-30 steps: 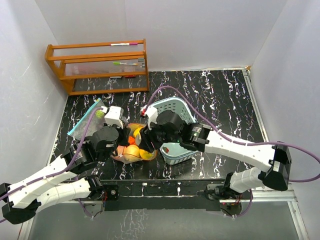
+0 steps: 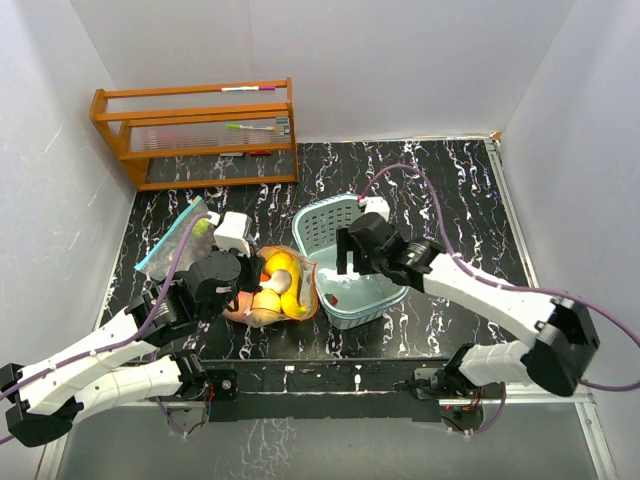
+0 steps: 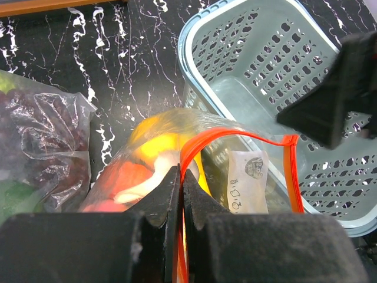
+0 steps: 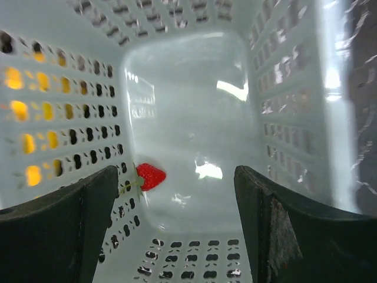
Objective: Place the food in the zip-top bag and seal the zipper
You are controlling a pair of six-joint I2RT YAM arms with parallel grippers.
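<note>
The clear bag with an orange zipper [image 3: 235, 132] holds several foods, orange, yellow and white, and its mouth stands open. My left gripper [image 2: 250, 272] is shut on the bag's zipper rim, the orange strip running between its fingers. Inside the grey-blue basket [image 4: 194, 118] one small red piece with a thin greenish stem [image 4: 151, 176] lies on the floor near a side wall. Above the basket, my right gripper is open, nothing between its fingers. The red piece shows ahead of it, apart from both fingers.
A second clear bag with a blue zipper [image 2: 170, 240] lies at the left, with dark and green food inside. Behind stands a wooden rack [image 2: 200, 185] holding pens. The basket rim [image 2: 392, 303] is close beside the orange-zipper bag. Counter to the right is clear.
My right gripper has moved right, from over the open bag to over the basket. A yellow food piece now shows at the bag's right side. The left gripper has stayed at the bag's rim.
</note>
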